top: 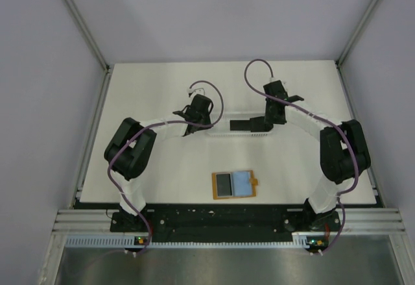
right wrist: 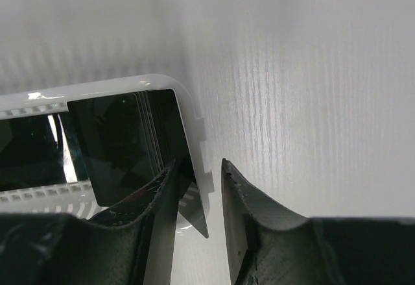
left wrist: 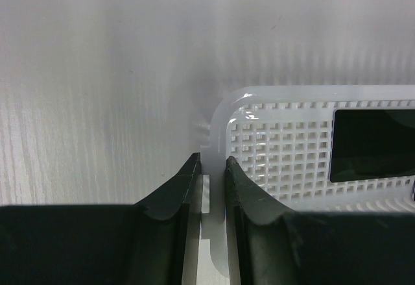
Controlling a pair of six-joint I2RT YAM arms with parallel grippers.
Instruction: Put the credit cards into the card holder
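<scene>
A white perforated tray [left wrist: 279, 93] lies mid-table, holding dark cards [right wrist: 110, 142], several stacked at its right end with one edge slightly raised. My left gripper is shut on the tray's left end wall. My right gripper is part open over the tray's right end, its left finger against or just in front of the stack's edge; whether it touches is unclear. The card holder [top: 234, 184], a wooden frame with grey and blue sections, lies near the table's front.
The white table [top: 162, 84] is otherwise clear around the tray and holder, apart from the two arms at left and right.
</scene>
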